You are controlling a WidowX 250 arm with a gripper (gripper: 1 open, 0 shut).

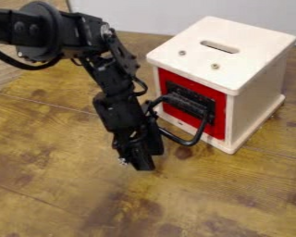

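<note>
A black robot arm reaches down from the upper left to my gripper (138, 154), which is low over the wooden floor, just left of a white box (247, 102) with a red front (173, 84). A black panel sits in the red front, and a black looped handle or bar (188, 102) runs from it toward my gripper. The fingertips are dark against the arm, so I cannot make out whether they are shut on the handle or anything else.
The wooden floor (64, 185) is clear at the front and left. A light wooden board lies at the upper left edge, and a pale wall stands at the back.
</note>
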